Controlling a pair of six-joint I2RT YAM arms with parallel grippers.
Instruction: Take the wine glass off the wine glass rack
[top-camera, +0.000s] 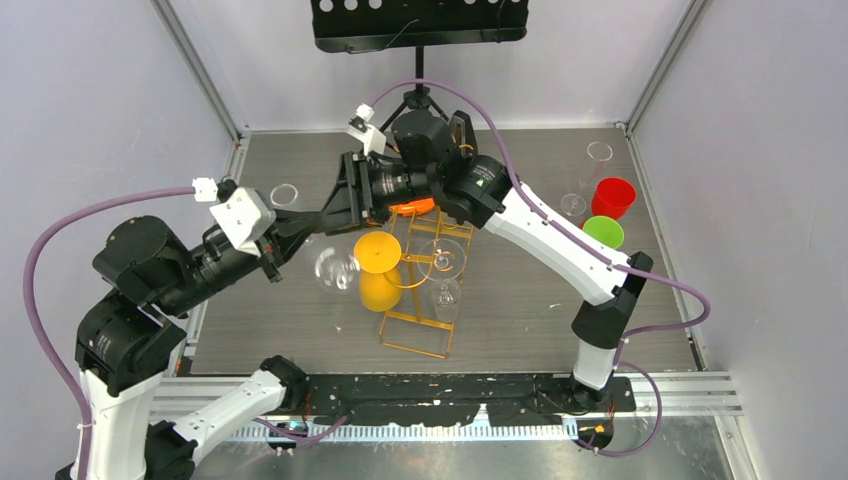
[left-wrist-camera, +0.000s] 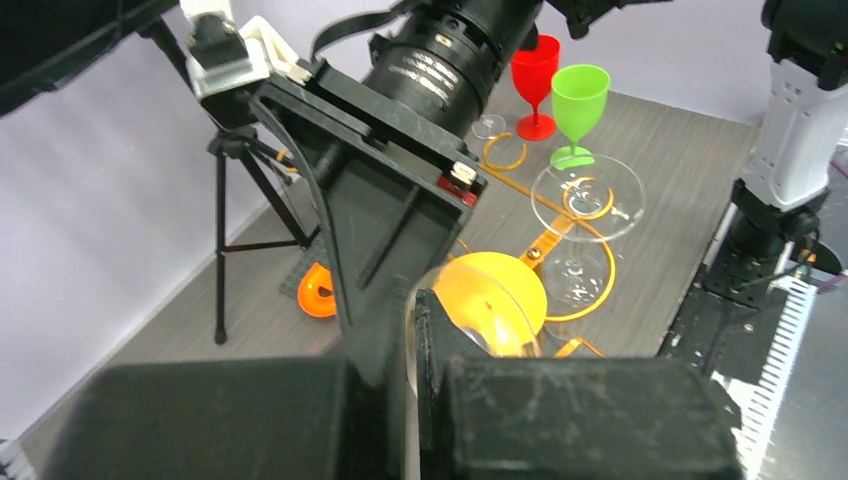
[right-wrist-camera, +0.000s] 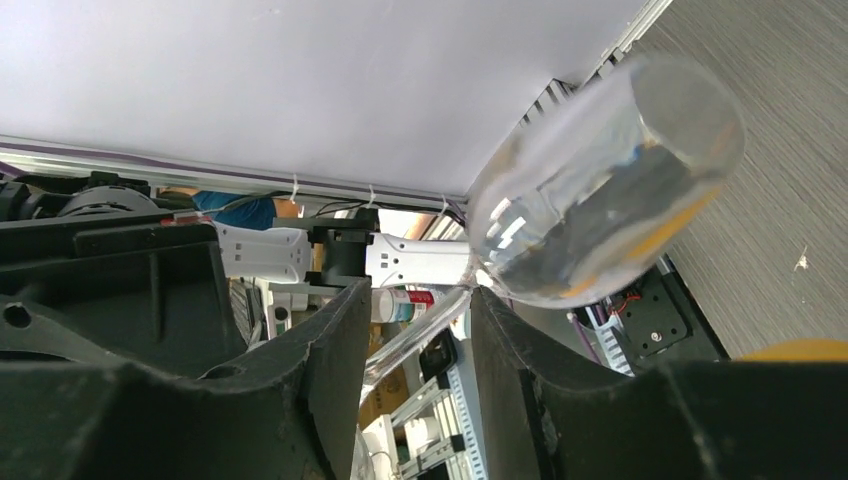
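A clear wine glass is off the yellow rack, to the left of the yellow glass. In the right wrist view its bowl looks blurred and tilted beyond the fingertips. The glass's stem runs through the gap of my right gripper, whose fingers stand part open. My left gripper is shut, close against the right one, and a faint clear edge shows by its tips. Whether it pinches any glass cannot be made out.
Another clear glass and the yellow one hang on the rack. Red and green glasses stand at the right with clear ones. A music stand rises at the back. Grey floor lies free in front of the rack.
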